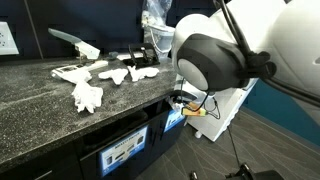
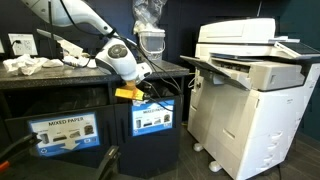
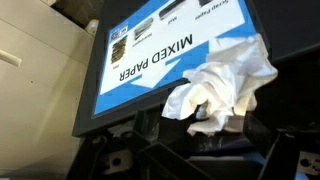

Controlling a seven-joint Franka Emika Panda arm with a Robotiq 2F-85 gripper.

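Note:
In the wrist view my gripper is open, its two dark fingers apart at the lower edge. A crumpled white paper lies just beyond and between the fingertips, over the lower part of a blue-and-white "MIXED PAPER" label. Whether the paper touches a finger I cannot tell. From exterior view 2, the gripper hangs low at the cabinet front, above the right-hand label. More crumpled white paper sits on the dark countertop. The arm largely hides the gripper in exterior view 1.
A second label marks the left bin, below a dark opening. To the right stands a large white printer. A clear plastic container is on the counter behind the arm. Open floor lies in front of the cabinet.

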